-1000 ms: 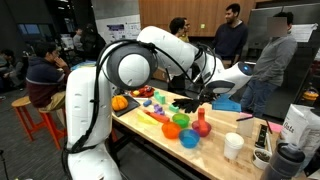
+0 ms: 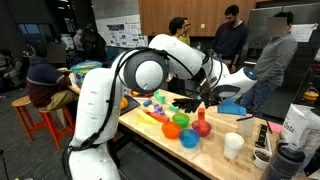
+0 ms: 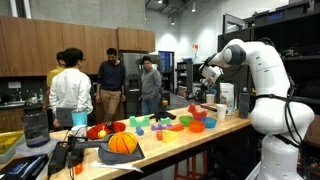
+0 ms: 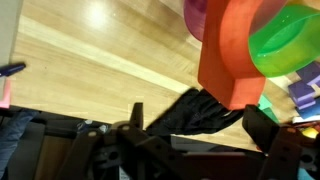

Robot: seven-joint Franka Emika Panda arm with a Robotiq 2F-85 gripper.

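In the wrist view my gripper is open, its two dark fingers wide apart with nothing held. Beyond them a black cloth [image 4: 190, 115] lies on the wooden table. A tall orange-red object [image 4: 226, 65] rises close to the right finger, standing in or beside a red bowl. In exterior view 1 this looks like the red bottle [image 2: 201, 114] just under the arm's end. The red bowl [image 2: 202, 129] is there too. Right of it in the wrist view is a green bowl [image 4: 285, 45]. Contact between finger and bottle cannot be made out.
An orange bowl [image 2: 171, 130] and a blue bowl [image 2: 189, 140] stand close by. A white cup [image 2: 233, 146] and dark cups [image 2: 286, 160] are toward the right end. An orange ball [image 3: 123, 143] sits at the other end. People stand behind the table.
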